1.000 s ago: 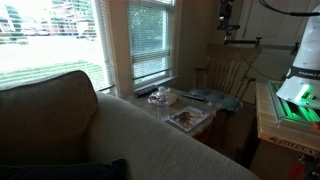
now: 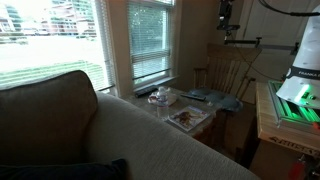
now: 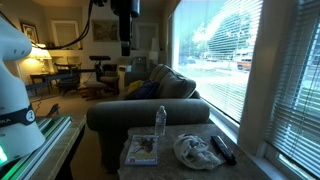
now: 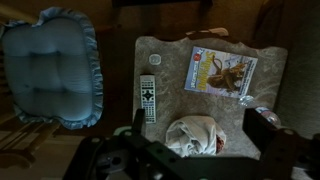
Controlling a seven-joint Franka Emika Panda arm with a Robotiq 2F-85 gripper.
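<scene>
My gripper hangs high above a small stone-topped table (image 4: pixel 165 62), its dark fingers wide apart at the bottom of the wrist view with nothing held. Below and between them, well out of reach, lies a crumpled white cloth (image 4: pixel 195 133). On the same table are a picture-covered booklet or case (image 4: pixel 220 72), a remote control (image 4: pixel 148 98) and a clear bottle (image 4: pixel 268 115). In exterior view 2 the bottle (image 3: pixel 160 121) stands upright behind the booklet (image 3: pixel 141 150), with the cloth (image 3: pixel 197 151) and remote (image 3: pixel 222 150) to the right.
A grey sofa (image 3: pixel 170 113) borders the table. A chair with a blue cushion (image 4: pixel 52 68) stands at another side. Windows with blinds (image 3: pixel 230 60) rise behind. The air between gripper and tabletop is clear.
</scene>
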